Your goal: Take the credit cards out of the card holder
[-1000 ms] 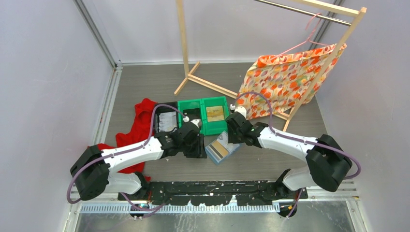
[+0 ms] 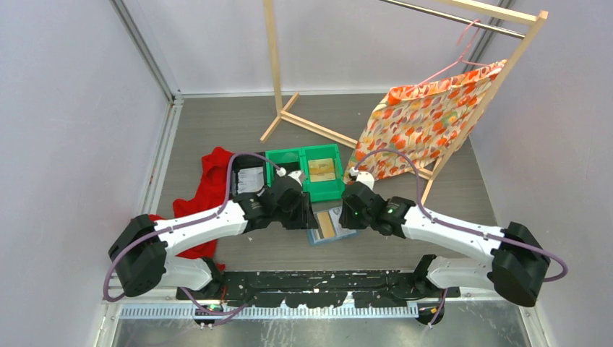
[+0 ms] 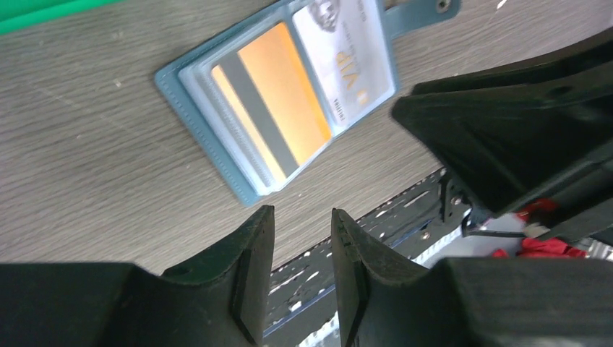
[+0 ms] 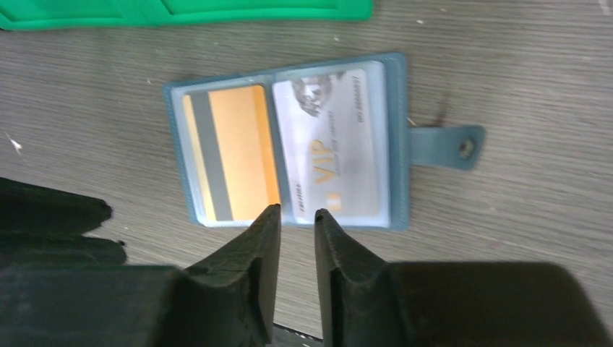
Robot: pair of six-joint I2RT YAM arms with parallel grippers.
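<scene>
The blue card holder (image 4: 399, 144) lies spread flat on the table, its strap pointing right. In its left pocket is an orange card (image 4: 242, 148) with a grey stripe; the right pocket holds a white VIP card (image 4: 329, 144). Over the holder's left end stands my left gripper, partly open with an empty gap. My right gripper is also partly open and empty, its tips appearing near the lower edge of the white card in the right wrist view. Whether those tips touch the holder is hard to tell.
A green open box (image 2: 324, 194) sits just behind the holder, with a black tray (image 2: 250, 181) left of it. Red cloth (image 2: 207, 188) covers the left side. A wooden rack with patterned fabric (image 2: 412, 130) stands back right. The table in front is clear.
The holder has turned to lie straighter. My right gripper moved slightly right and toward the front. My left gripper has shifted slightly right, over the holder's edge.
</scene>
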